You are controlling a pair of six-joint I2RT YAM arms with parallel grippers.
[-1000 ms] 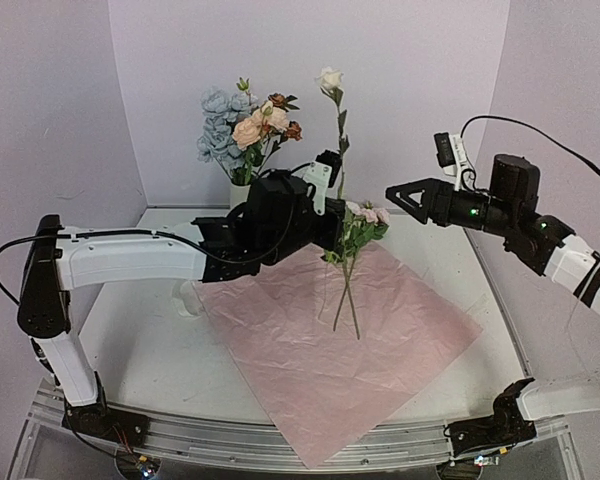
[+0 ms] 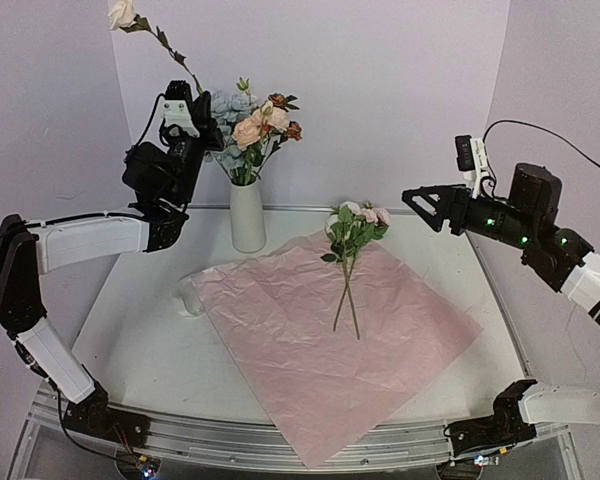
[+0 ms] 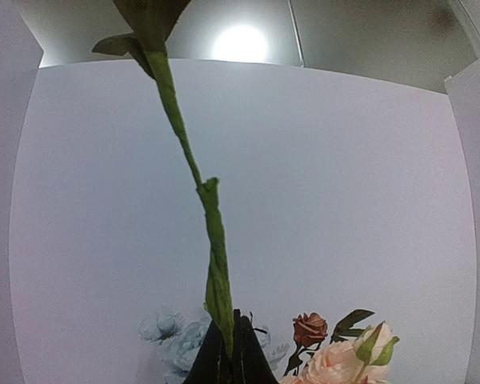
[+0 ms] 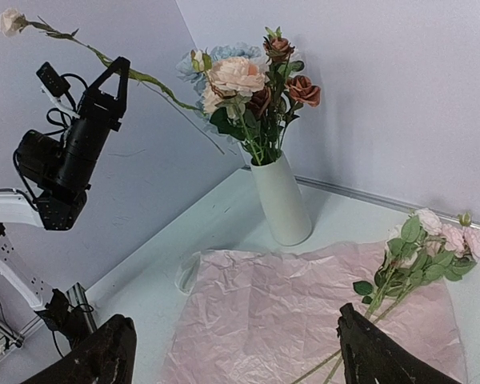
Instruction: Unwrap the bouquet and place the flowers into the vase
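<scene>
A white rose [image 2: 123, 14] on a long green stem [image 3: 216, 272] is held by my left gripper, its fingers closed around the stem. That gripper is raised left of the white vase [image 2: 247, 218]; in the right wrist view the stem's lower end reaches toward the bouquet. Blue, peach and brown flowers [image 2: 263, 128] fill the vase, which stands upright at the back. Pink roses [image 2: 357, 226] with crossed stems lie on the pink paper. Off to the right, above the table, my right gripper [image 2: 408, 198] is open and empty.
Wrinkled pink paper [image 2: 330, 350] covers the middle of the white table. A clear, crumpled wrapper-like thing [image 2: 188, 297] lies by its left corner. Bare table shows at the left and right; white walls close in the back and sides.
My left gripper has swung left with the white rose, from above the pink roses past the vase, and the rose now leans left. The right arm has drawn slightly to the right.
</scene>
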